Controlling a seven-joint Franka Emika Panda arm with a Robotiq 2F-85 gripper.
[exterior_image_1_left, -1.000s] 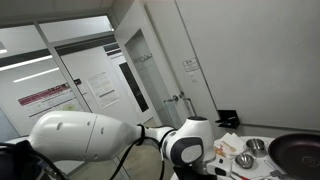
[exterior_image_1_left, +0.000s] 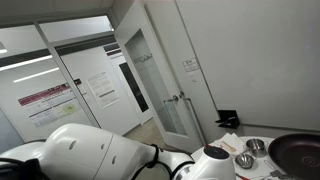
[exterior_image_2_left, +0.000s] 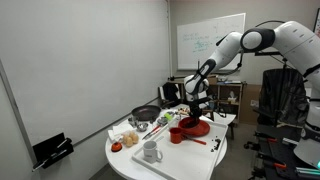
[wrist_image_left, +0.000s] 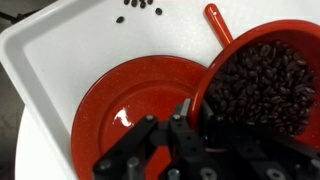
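Note:
A red bowl (wrist_image_left: 209, 75) filled with dark coffee beans (wrist_image_left: 262, 88) takes up the right of the wrist view. My gripper is shut on its near left rim, and its dark fingers cover part of the bowl's edge. Partly beneath the bowl is a red plate (wrist_image_left: 110, 115), with no beans on its visible part. In exterior view 2 the gripper (exterior_image_2_left: 192, 112) is low over the red plate (exterior_image_2_left: 212, 130); the bowl is hard to make out there. Exterior view 1 leaves the fingers out of sight.
A white tray (wrist_image_left: 50, 85) lies under the plate, with several loose beans (wrist_image_left: 140, 4) on it. A red handle (wrist_image_left: 217, 22) pokes out beside the bowl. Close by stand a red cup (exterior_image_2_left: 176, 134) and a white mug (exterior_image_2_left: 152, 152). Farther back is a dark pan (exterior_image_2_left: 145, 113).
In exterior view 1 the arm's wrist has moved down and to the right over the last second. The tabletop things there look unmoved.

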